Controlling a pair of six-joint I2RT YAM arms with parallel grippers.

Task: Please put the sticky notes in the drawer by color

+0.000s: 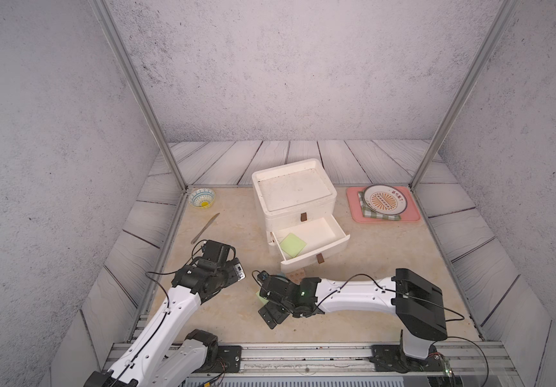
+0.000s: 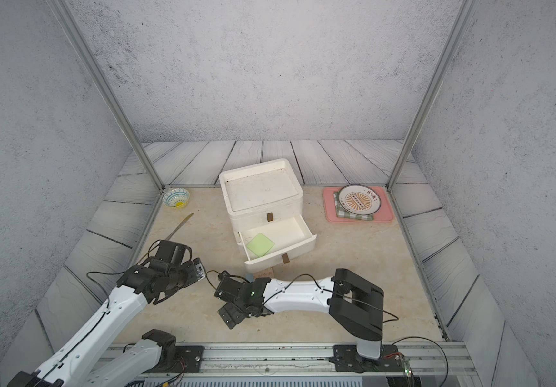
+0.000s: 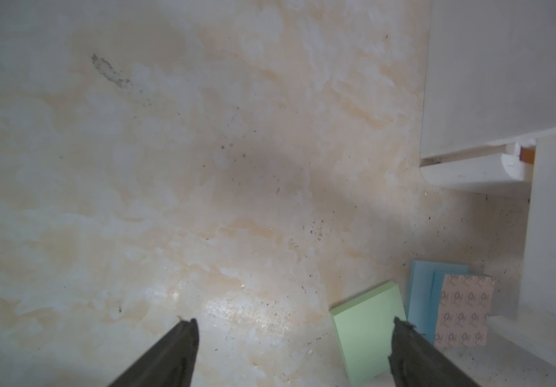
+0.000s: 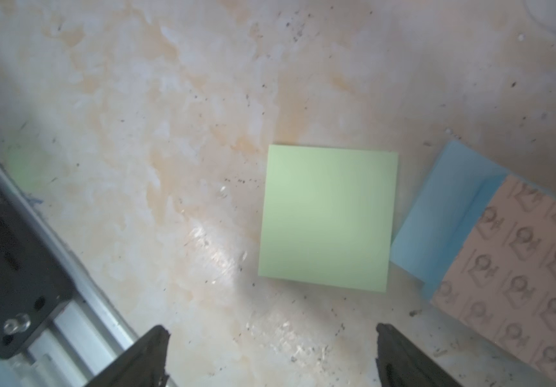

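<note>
An open lower drawer of the white unit (image 1: pixel 313 242) holds a green sticky pad (image 1: pixel 292 245). On the table before it, a loose green pad (image 4: pixel 327 216) lies beside blue sticky notes (image 4: pixel 427 213) and a pink patterned pad (image 4: pixel 516 274) on top of them. My right gripper is open above the green pad, hiding most of it in the top views. My left gripper is open over the table left of the drawer, with nothing between its fingers.
A patterned bowl (image 1: pixel 202 196) and a knife (image 1: pixel 205 228) lie at the left. A plate (image 1: pixel 384 198) on a cloth and pink board (image 1: pixel 407 216) sits at the back right. The table's right front is largely clear.
</note>
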